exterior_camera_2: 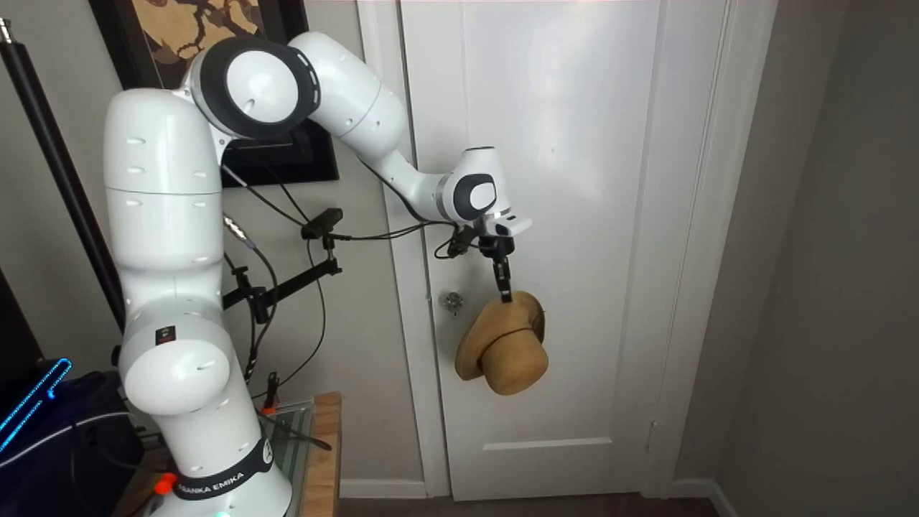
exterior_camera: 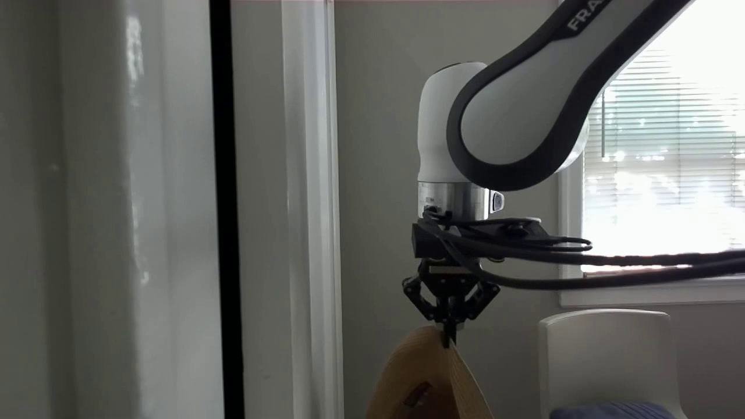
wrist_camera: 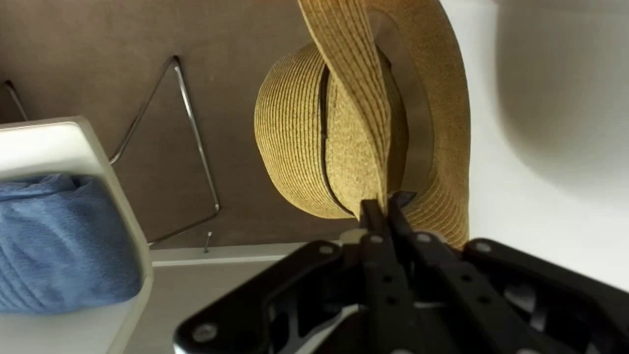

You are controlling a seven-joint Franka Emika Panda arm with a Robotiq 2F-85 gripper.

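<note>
A tan woven hat [exterior_camera_2: 515, 362] with a thin dark band hangs by its brim from my gripper [exterior_camera_2: 505, 298], in front of the white door. In the wrist view the brim of the hat [wrist_camera: 359, 76] runs down into the fingertips of my gripper, which is shut on that thin edge. The crown hangs below, and part of the inside shows dark. Exterior view 1 has my gripper [exterior_camera: 449, 335] pointing straight down, with the hat's brim [exterior_camera: 412, 370] folded on both sides of the fingers; the lower hat is cut off there.
The white door [exterior_camera_2: 594, 258] has a glass-like knob [exterior_camera_2: 451, 301] left of the hat. A white chair [exterior_camera: 606, 349] with a blue cloth [wrist_camera: 65, 248] stands near the window. A metal wire frame [wrist_camera: 191, 124] shows on the floor. Cables [exterior_camera: 628, 269] trail from the wrist.
</note>
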